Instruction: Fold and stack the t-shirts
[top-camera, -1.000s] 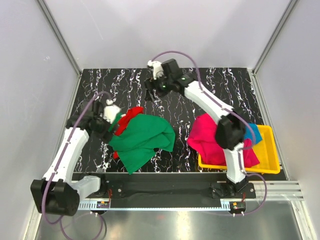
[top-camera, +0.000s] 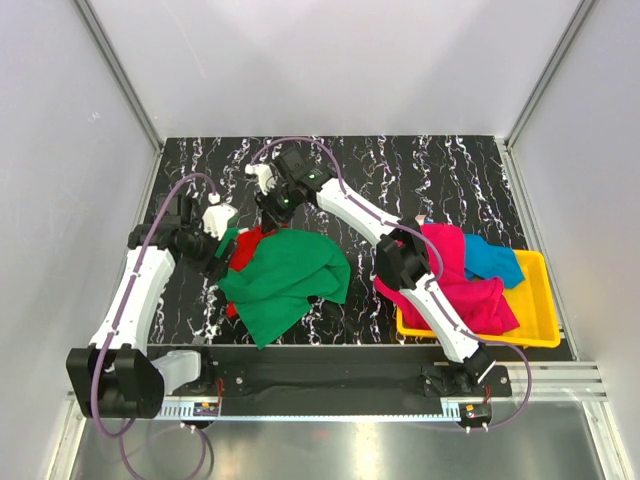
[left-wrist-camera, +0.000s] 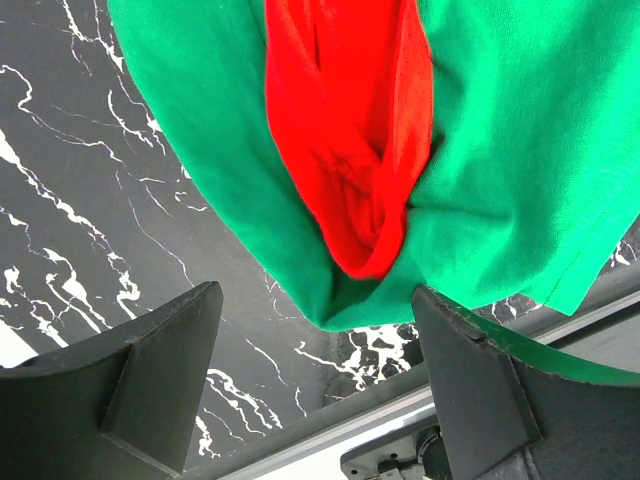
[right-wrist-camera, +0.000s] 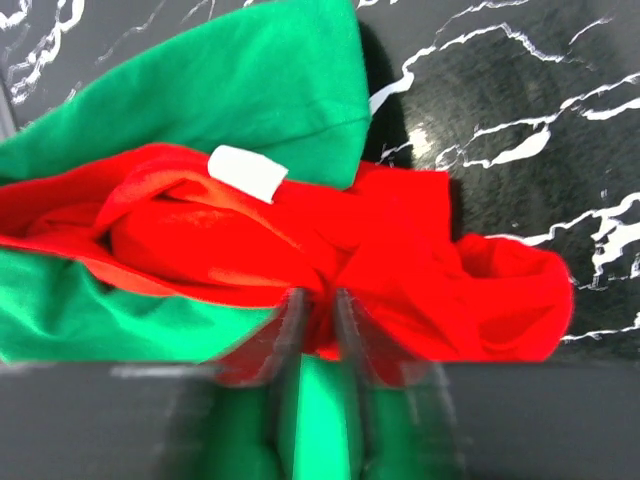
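A green shirt (top-camera: 290, 275) lies loosely spread on the left half of the dark table, creased. Folded in with it is a red shirt (top-camera: 246, 250), its far end bunched past the green cloth. A white tag (right-wrist-camera: 247, 172) shows on the red cloth. My left gripper stands open at the green shirt's left edge, its fingers wide apart and no cloth gripped. My right gripper is down at the red shirt's far end. Its fingers are close together with red folds running to the narrow gap; whether they pinch cloth cannot be told.
A yellow bin (top-camera: 540, 305) at the right holds a pink shirt (top-camera: 465, 285) and a blue shirt (top-camera: 492, 262); pink cloth hangs over its left side. Bare table (top-camera: 420, 170) lies behind and right of centre. Walls stand at both sides.
My right gripper has come left and down onto the red shirt's far end. Slight motion of the left arm has ended at the green shirt's left edge. The shirts look nearly unchanged.
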